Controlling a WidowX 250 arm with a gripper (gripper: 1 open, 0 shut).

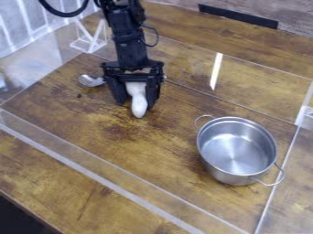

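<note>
My black gripper [134, 85] points down at the upper middle, its open fingers straddling a white, elongated object [139, 107] on the wooden table. The gripper partly hides that object, whose pale lower end shows below the fingers. A small metal item [91, 81] lies just left of the gripper.
A steel pot [236, 146] with two wire handles stands at the lower right. The wooden table [110, 174] is clear in front and toward the back right. Clear plastic edges run along its sides.
</note>
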